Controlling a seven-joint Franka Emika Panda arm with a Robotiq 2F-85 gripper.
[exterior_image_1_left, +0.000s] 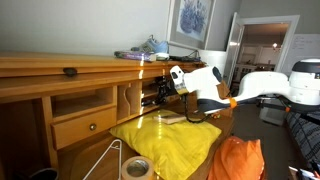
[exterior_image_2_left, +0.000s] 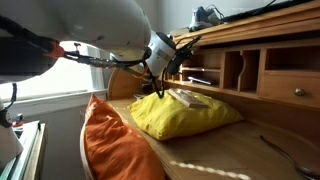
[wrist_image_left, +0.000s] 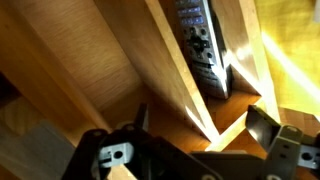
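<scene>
My gripper is in front of the desk's cubbies. In the wrist view the gripper has its dark fingers well apart, with nothing between them. A flat pale object rests on the yellow pillow, below the gripper. In exterior view 1 that pale object lies near the pillow's far edge. Beyond the fingers, the wrist view shows a dark, button-covered device, perhaps a remote, beside a wooden divider.
An orange cushion sits at the front right. A tape roll stands on the desktop left of the pillow. Wooden shelf walls and dividers are close in front of the gripper. Bare desktop shows beside the pillow in exterior view 2.
</scene>
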